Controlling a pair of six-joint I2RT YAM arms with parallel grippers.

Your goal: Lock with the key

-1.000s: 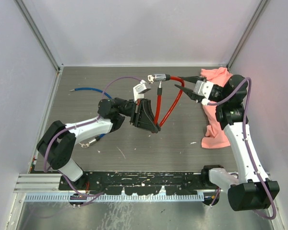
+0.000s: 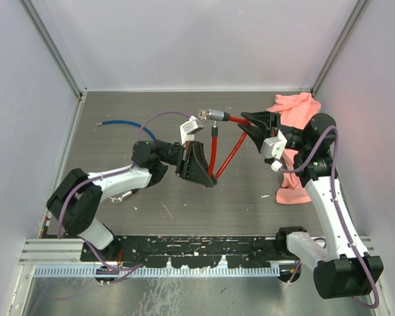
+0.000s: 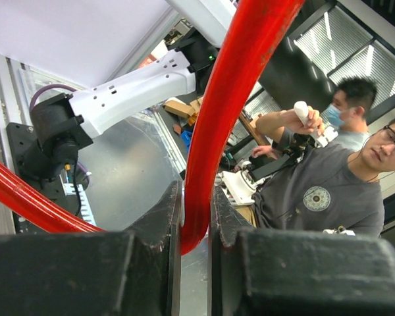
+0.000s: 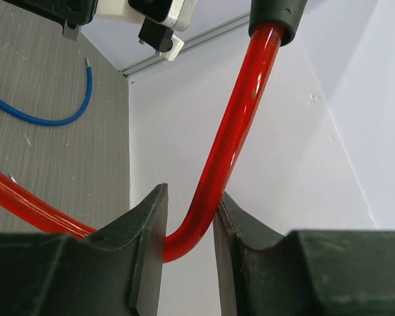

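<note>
A red cable lock (image 2: pixel 232 155) is held up over the table in a folded loop. Its metal lock head (image 2: pixel 214 115) points left at the top, and the other end of the cable reaches up close beside it. My left gripper (image 2: pixel 214 182) is shut on the bottom bend of the red cable (image 3: pixel 214 131). My right gripper (image 2: pixel 245 122) stands open around the cable just behind the lock head; in the right wrist view the red cable (image 4: pixel 234 125) passes between its parted fingers. I cannot make out a key.
A blue cable lock (image 2: pixel 125 122) lies on the table at the left, partly under the left arm, its metal head (image 2: pixel 123 197) near the left front. Crumpled pink cloth (image 2: pixel 293 184) covers the right edge. The front middle of the table is free.
The right gripper has tilted, dipping slightly at the wrist and shifting left with the cable between its fingers. The lock head has moved slightly left and tilted. My left arm has hardly moved.
</note>
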